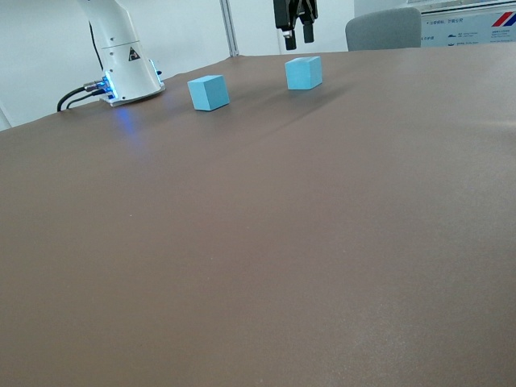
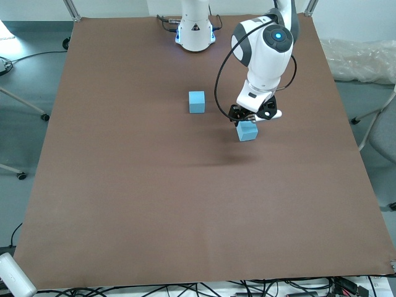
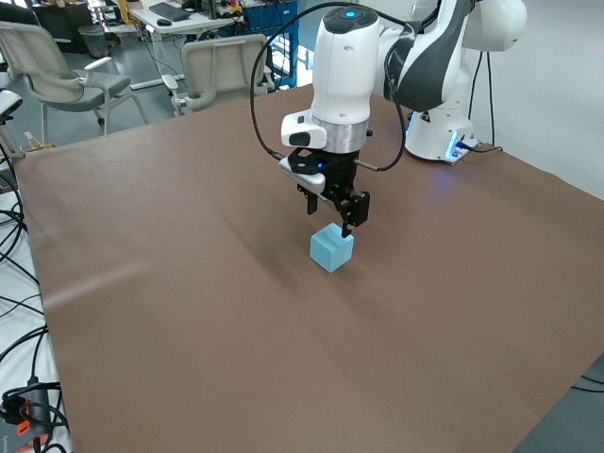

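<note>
Two light blue cubes rest on the brown table. One cube (image 2: 197,102) stands left of the gripper, also seen as the nearer-left cube (image 1: 208,93) in the top view. The other cube (image 2: 247,131) sits just under my black gripper (image 1: 297,38), whose two fingers hang above it with a gap between them, open and holding nothing. In the right view this cube (image 3: 331,248) is below the gripper (image 3: 329,212); the first cube is hidden there behind the arm.
The white robot base (image 2: 195,28) with cables stands at the back of the table (image 2: 185,198). The front and middle of the table are clear. Cables, chairs and equipment lie beyond the edges.
</note>
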